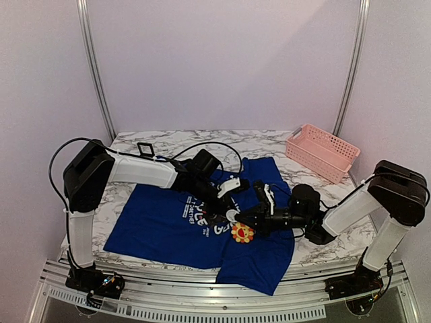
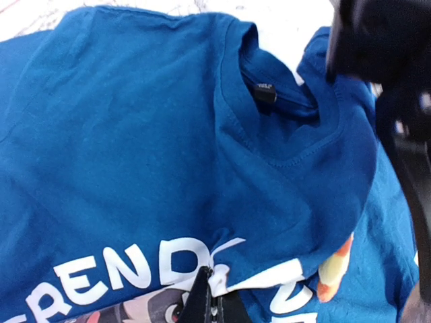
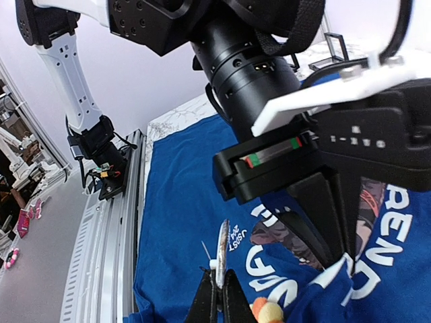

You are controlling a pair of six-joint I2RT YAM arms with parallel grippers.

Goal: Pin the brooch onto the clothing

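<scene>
The blue T-shirt (image 1: 155, 222) lies spread with white lettering. A red-and-yellow flower brooch (image 1: 242, 232) is below the grippers, partly hidden behind cloth in the left wrist view (image 2: 335, 269). My left gripper is shut on a pinched fold of the shirt's printed front, lifting it. My right gripper is shut beside that fold, on a thin silvery piece with a pin-like line; whether this is the brooch's pin is unclear. The two grippers nearly meet.
A pink basket (image 1: 323, 149) stands at the back right. Bare marble table (image 1: 310, 249) shows around the shirt. The arms crowd the middle.
</scene>
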